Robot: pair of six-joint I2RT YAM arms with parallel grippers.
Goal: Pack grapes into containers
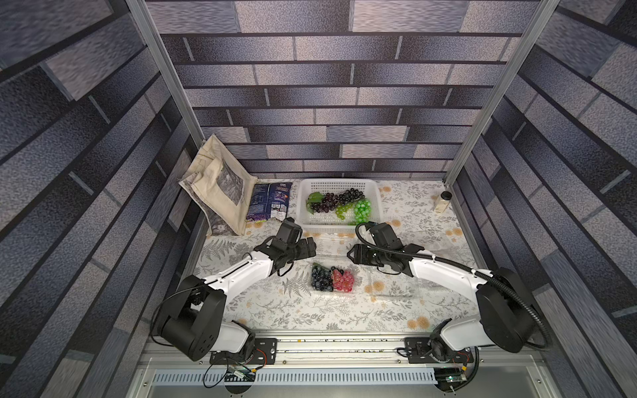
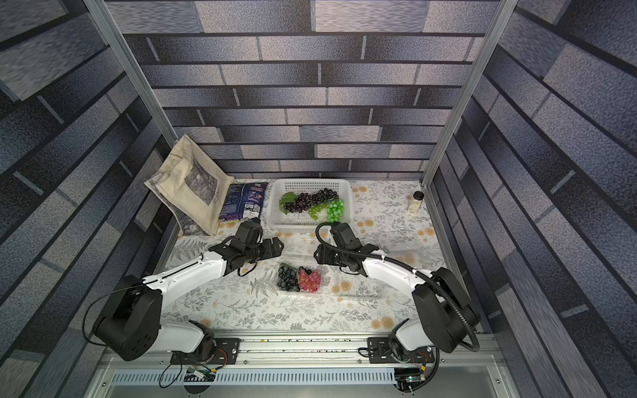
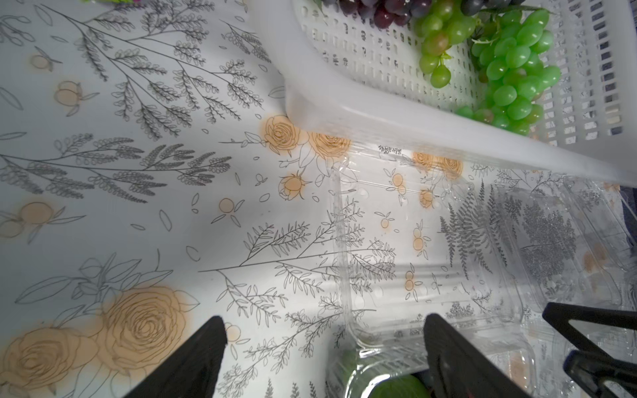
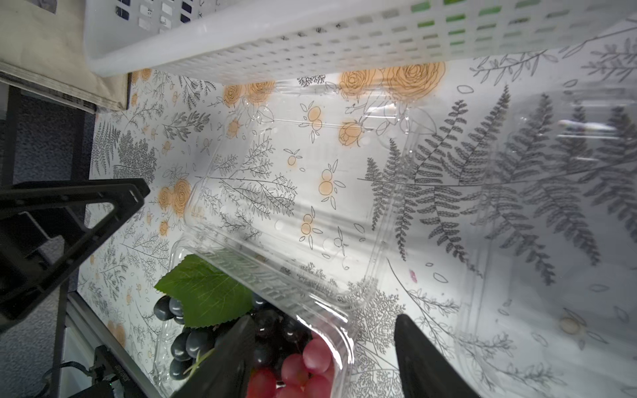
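Note:
A clear container holds black grapes [image 1: 322, 279] and red grapes [image 1: 343, 280], with a green leaf [image 4: 207, 290] among them. Its transparent lid [image 4: 298, 219] lies folded back toward the white basket [image 1: 304, 224]. In that basket are dark grapes [image 1: 348, 195] and green grapes [image 1: 361, 211]. My left gripper [image 1: 312, 248] is open above the left side of the lid, nothing between its fingers. Facing it from the right, my right gripper [image 1: 351, 254] also stands open and empty. In the right wrist view its finger [image 4: 229, 364] overlaps the packed grapes from above.
Another clear container [image 4: 550, 232] lies to the right, hard to make out. At the back left are a cloth bag [image 1: 222, 182] and a purple packet [image 1: 269, 201]. A small bottle [image 1: 442, 201] stands at the right. The table's front right is free.

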